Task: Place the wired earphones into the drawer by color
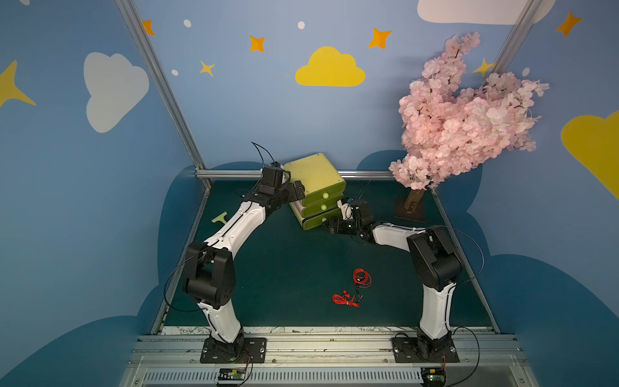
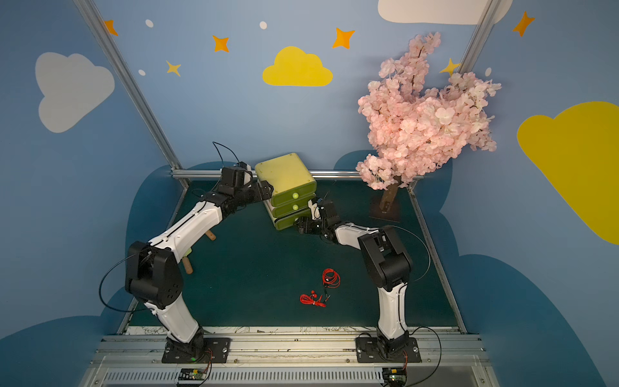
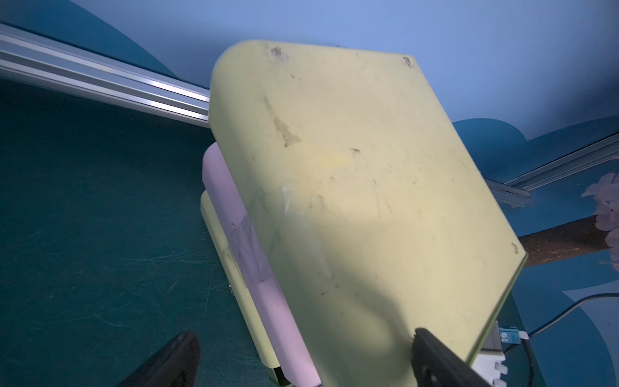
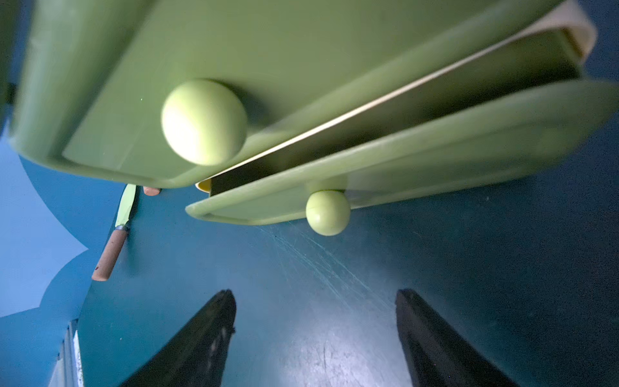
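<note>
Two red wired earphones, one a coil (image 1: 362, 278) and one a bundle (image 1: 346, 300), lie on the front of the table. At the back stands a yellow-green cabinet (image 1: 316, 174) of stacked drawers. In the right wrist view, the lower drawer (image 4: 419, 154) is out a little, showing a dark gap above its front. Its round knob (image 4: 328, 212) sits ahead of my right gripper, whose fingers are apart with nothing between them. My left gripper is open at the cabinet's left side, one finger (image 3: 441, 361) overlapping the cabinet in view.
A blossom tree (image 1: 464, 122) stands at the back right. Tools lie at the left, among them one with a brown handle (image 4: 109, 254). The table's middle, between the cabinet and the earphones, is clear.
</note>
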